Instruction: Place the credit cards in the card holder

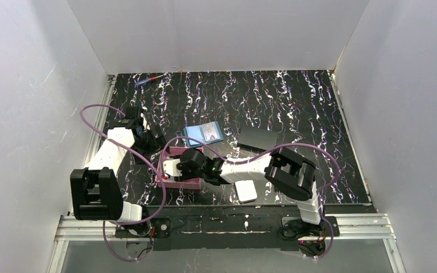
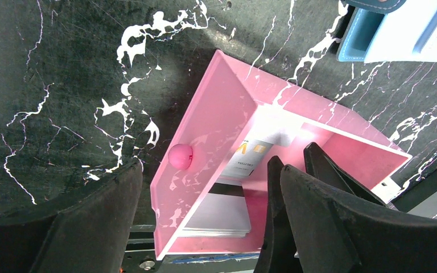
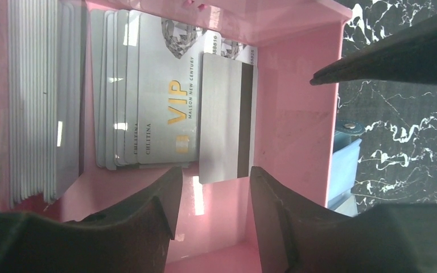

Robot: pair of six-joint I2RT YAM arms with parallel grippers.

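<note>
The pink box (image 1: 193,185) holds the cards. In the right wrist view, VIP cards (image 3: 165,125) lie overlapped beside an upright row of cards (image 3: 40,108), and a silver card with a black stripe (image 3: 221,114) rests on top at the right. My right gripper is inside the box, part open, its fingertips either side of the striped card's near end; no grip on it shows. My left gripper stands open above the box's left side, holding nothing. The blue card holder (image 1: 194,134) lies opened out behind the box.
On the right lies a dark flat panel (image 1: 258,138), with a white square item (image 1: 246,191) nearer the front. A screwdriver (image 1: 149,80) is at the back left. The back right of the table is free. Both grippers are close together at the box.
</note>
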